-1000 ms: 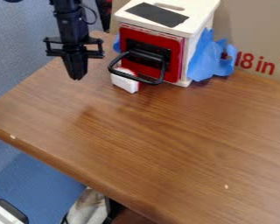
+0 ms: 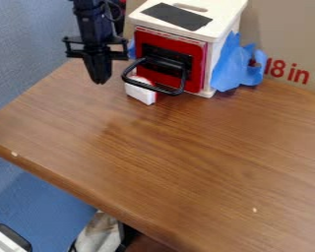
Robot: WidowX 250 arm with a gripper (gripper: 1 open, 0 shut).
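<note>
My black gripper (image 2: 97, 69) hangs at the upper left, left of a toy oven-like box with a white body (image 2: 220, 18) and a red front (image 2: 188, 47) bearing a black handle (image 2: 167, 91). The gripper's fingertips point down; whether they are open or shut is unclear. A white block (image 2: 139, 93) rests low at the box's front left, partly behind the handle.
Blue crumpled material (image 2: 236, 67) sits at the box's right side, with some at its left. The wooden table (image 2: 160, 167) is clear in front. Its edge runs along the lower left, and a cardboard panel (image 2: 291, 49) stands behind.
My gripper has moved right, toward the box, from a second ago. The box and block look unchanged.
</note>
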